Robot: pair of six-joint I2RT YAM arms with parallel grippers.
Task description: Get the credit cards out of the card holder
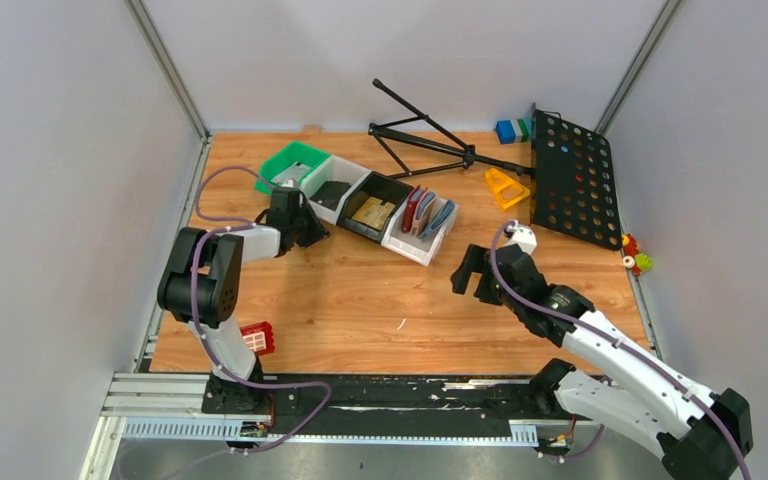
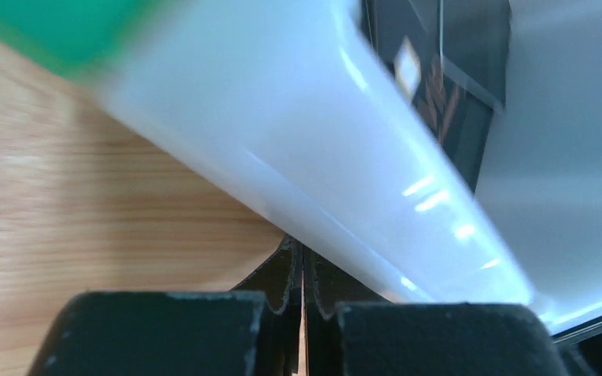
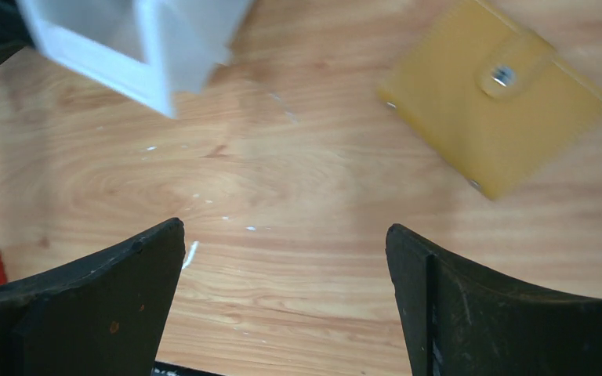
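In the right wrist view a tan-yellow card holder (image 3: 470, 102) with a snap flap lies flat on the wood, beyond the fingers and to the right. From above, the right arm hides it. My right gripper (image 1: 468, 286) stands open over the table, with nothing between its widely parted fingers. My left gripper (image 1: 322, 234) is shut, its tips close together (image 2: 302, 244) right against the wall of a white bin (image 2: 337, 180); nothing shows between them. No loose credit cards can be made out clearly.
A joined row holds a green bin (image 1: 317, 153), a white bin, a black bin (image 1: 358, 222) and a white end bin (image 1: 415, 250) with red and blue items. Behind lie a folded black stand (image 1: 430, 140) and a perforated panel (image 1: 575, 180). The front middle is clear.
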